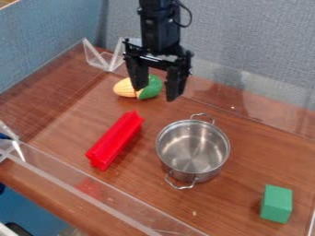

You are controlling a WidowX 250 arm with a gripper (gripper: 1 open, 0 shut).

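Observation:
My black gripper (157, 83) hangs open over the back middle of the wooden table, above a yellow corn cob (127, 88) with a green husk that lies behind it. A red bar (113, 140) lies at the front left. A steel pot (193, 149) with two handles stands right of the middle, and a green block (275, 204) sits at the front right.
Clear plastic walls edge the table (68, 111) along the back and front. A clear plastic brace (103, 58) stands at the back left. Bare wood lies at left and right.

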